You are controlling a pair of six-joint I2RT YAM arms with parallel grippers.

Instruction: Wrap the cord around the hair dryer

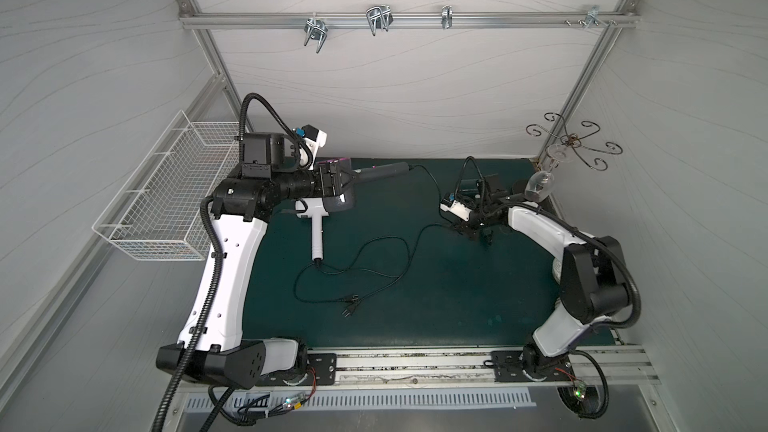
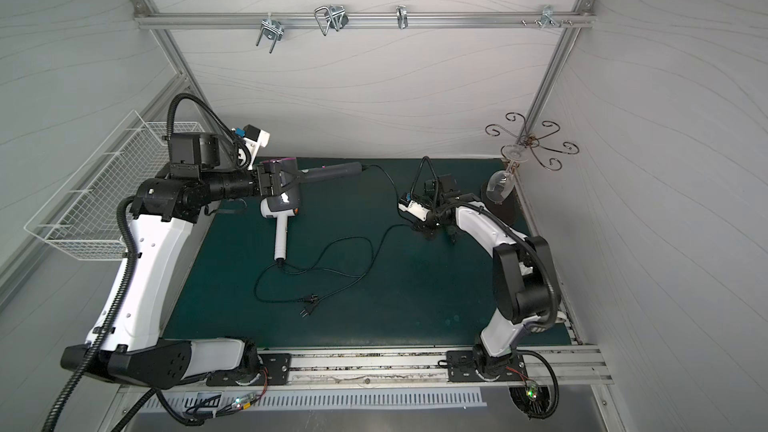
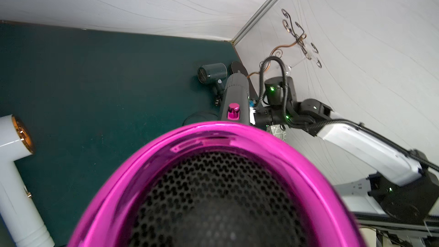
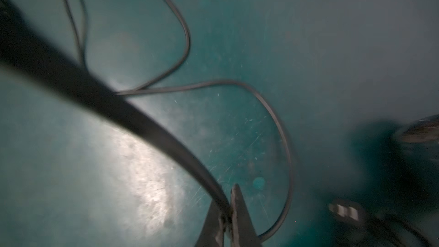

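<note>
My left gripper (image 1: 336,180) is shut on a grey hair dryer with a magenta rim (image 3: 215,130), raised with its long handle (image 1: 382,170) pointing right. The rim fills the lower left wrist view, hiding the fingers. The cord (image 1: 432,180) runs from the handle's end down to my right gripper, which is shut on it low over the mat. More cord (image 4: 285,146) lies in loose loops on the mat below.
A white hair dryer (image 1: 316,236) lies on the green mat, with plugs (image 1: 350,301) near the front middle. A dark dryer (image 3: 212,73) sits at the back right. A wire basket (image 1: 144,236) hangs left; a metal stand (image 1: 572,140) stands right.
</note>
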